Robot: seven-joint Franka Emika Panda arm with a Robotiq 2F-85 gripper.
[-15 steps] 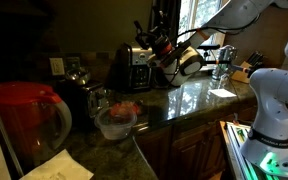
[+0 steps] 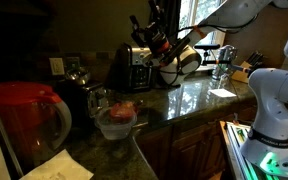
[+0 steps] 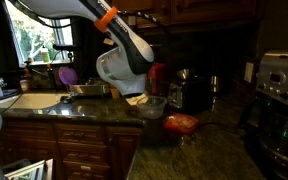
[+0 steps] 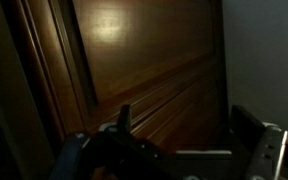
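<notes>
My gripper (image 2: 145,20) is raised high above the counter, in front of the toaster and turned upward. In the wrist view, its dark fingers (image 4: 121,128) stand apart, with nothing seen between them, so it looks open. Beyond them the wrist view shows dark wooden cabinet panels (image 4: 149,50). On the counter sits a clear bowl (image 2: 116,125), with a red item (image 2: 123,108) close to it. Exterior view 2 shows the red item (image 3: 181,124) on the counter to the right of the bowl (image 3: 152,107). The gripper itself is hard to make out there.
A toaster (image 2: 140,72) stands at the back. A red rounded appliance (image 2: 26,125) and a white cloth or paper (image 2: 59,168) occupy the left. A coffee maker (image 3: 282,110) stands at the right in exterior view 2. The near counter (image 3: 174,155) has bare room.
My gripper appears slightly higher than about a second ago. The bowl and the red item have not moved.
</notes>
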